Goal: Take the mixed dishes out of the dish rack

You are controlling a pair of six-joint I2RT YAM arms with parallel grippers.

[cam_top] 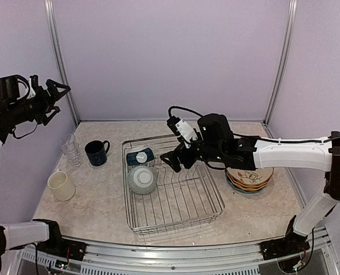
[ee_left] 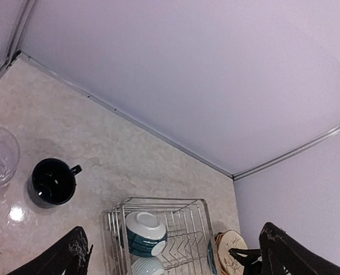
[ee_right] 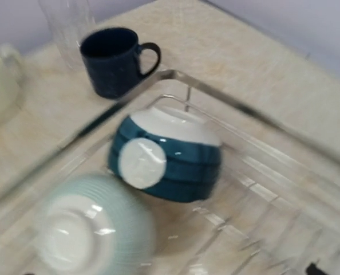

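Observation:
Two bowls remain tipped on their sides in the wire dish rack (cam_top: 176, 220): a dark teal bowl (ee_right: 184, 166) at its back left corner and a pale green bowl (ee_right: 95, 223) just in front. Over the rack's back part, to the right of both bowls, hovers my right gripper (cam_top: 178, 160), open and empty. High at the far left, clear of the counter, my left gripper (cam_top: 62, 102) is open with nothing between its fingers. Left of the rack stand a navy mug (cam_top: 97, 153), a clear glass (cam_top: 72, 150) and a cream mug (cam_top: 61, 186).
Stacked plates (cam_top: 251, 179) lie on the counter right of the rack, partly under my right arm. Bare counter (cam_top: 98, 200) lies between the mugs and the rack. Walls close in the back and both sides.

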